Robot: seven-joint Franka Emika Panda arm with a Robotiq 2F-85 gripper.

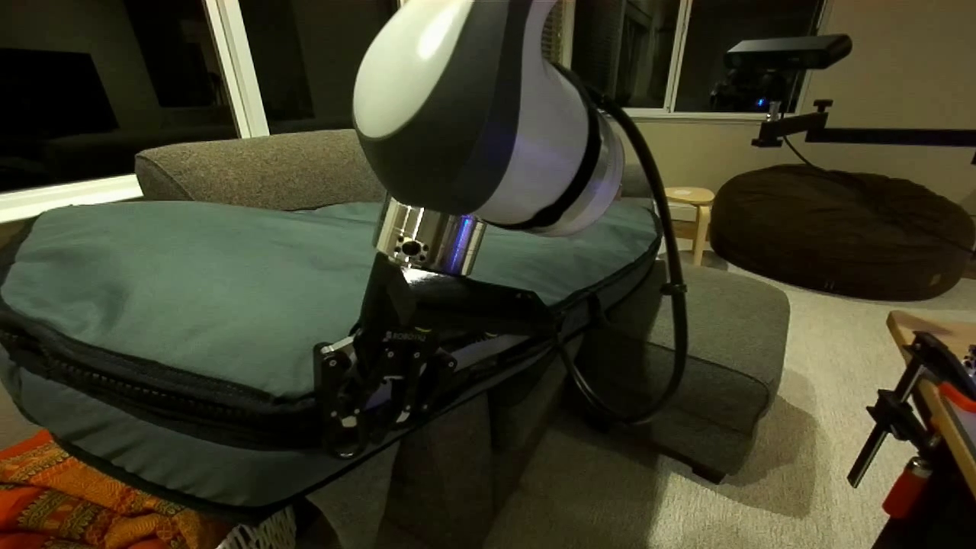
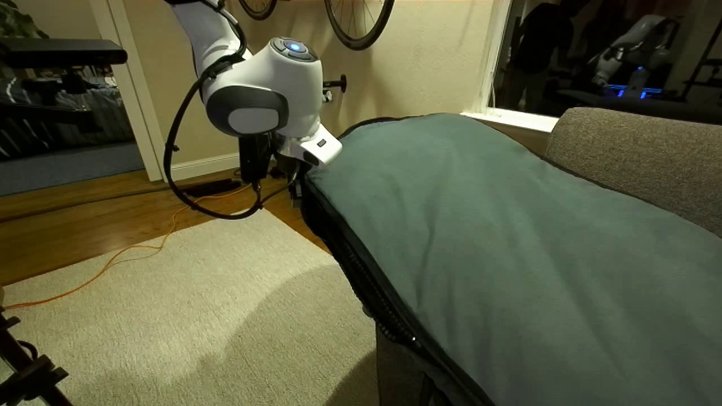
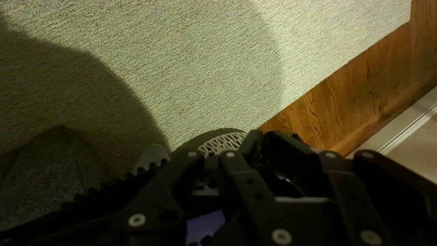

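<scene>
A large bag with a grey-green top (image 1: 210,284) and a black zipped edge (image 1: 165,393) lies across the sofa. My gripper (image 1: 377,438) points down against the near side of this edge in exterior view 1. Its dark fingers blend into the black trim, so how far apart they stand is unclear, as is whether any zip or fabric lies between them. In exterior view 2 the arm (image 2: 271,88) reaches the bag's far corner, and its gripper is hidden behind the edge. Dark gripper linkages fill the bottom of the wrist view, where a toothed zip edge (image 3: 110,182) runs alongside them.
Below the bag's rim are the grey sofa (image 1: 704,338) and a pale rug (image 3: 196,61). An orange patterned blanket (image 1: 101,494) lies at lower left. The arm's black cable (image 1: 677,302) hangs in a loop. Open floor lies on the rug side.
</scene>
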